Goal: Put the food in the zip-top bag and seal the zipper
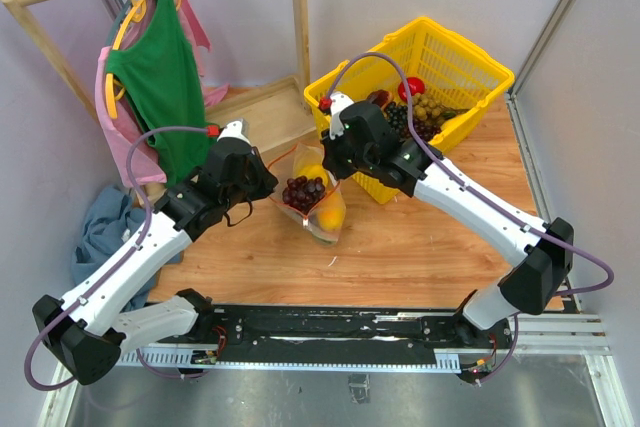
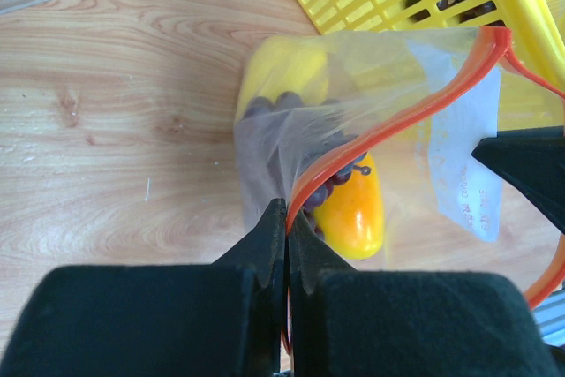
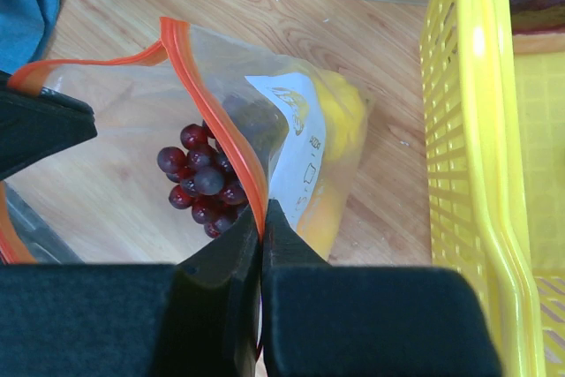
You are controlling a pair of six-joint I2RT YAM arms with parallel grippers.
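Note:
A clear zip top bag (image 1: 327, 235) with an orange zipper edge hangs between my two grippers, its mouth spread open. Dark red grapes (image 1: 303, 193) and yellow food (image 1: 331, 213) are inside it; an orange-yellow piece (image 2: 353, 218) shows below the grapes in the left wrist view. My left gripper is shut on one side of the orange rim. On the opposite side, my right gripper is shut on the rim as well. A white printed label (image 3: 297, 143) on the bag partly covers the food.
Close behind the right arm stands a yellow basket (image 1: 480, 59) holding more fruit and vegetables. A clothes rack with a green garment (image 1: 160, 72) is at the back left, and a blue cloth (image 1: 105, 237) lies at the left. Bare wooden table (image 1: 420, 262) lies in front.

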